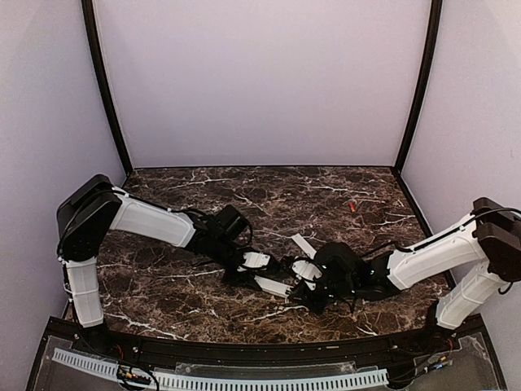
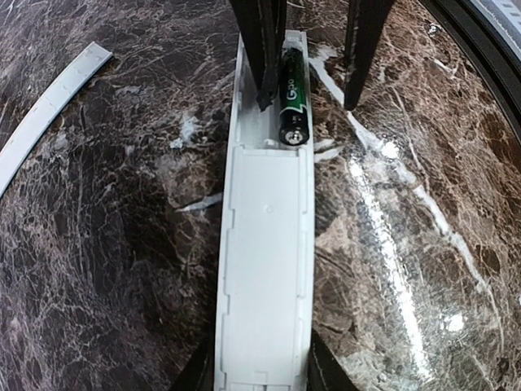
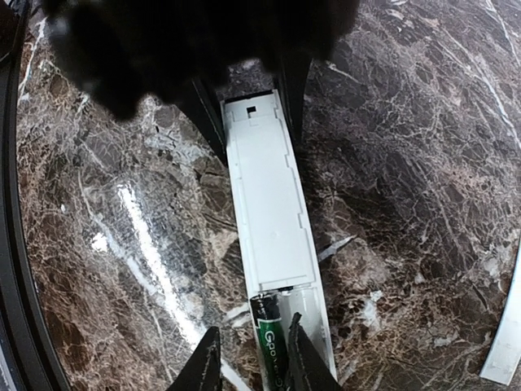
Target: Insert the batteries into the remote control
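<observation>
The white remote control [image 2: 264,277] lies lengthwise in both wrist views, its open compartment at the end away from my left gripper. My left gripper is shut on its near end, a finger along each side. One green-and-black battery [image 2: 293,98] lies in the compartment, along one side wall; a bare strip of compartment floor shows beside it. My right gripper stands part open over the compartment. Its fingers are on either side of the battery, one above the bare strip, the other outside the remote; whether they touch the battery I cannot tell.
A thin white strip [image 1: 304,244], perhaps the compartment cover, lies behind the right gripper. A small orange object [image 1: 352,207], too small to make out, rests farther back on the right. The dark marbled tabletop [image 1: 269,191] is otherwise clear at the back.
</observation>
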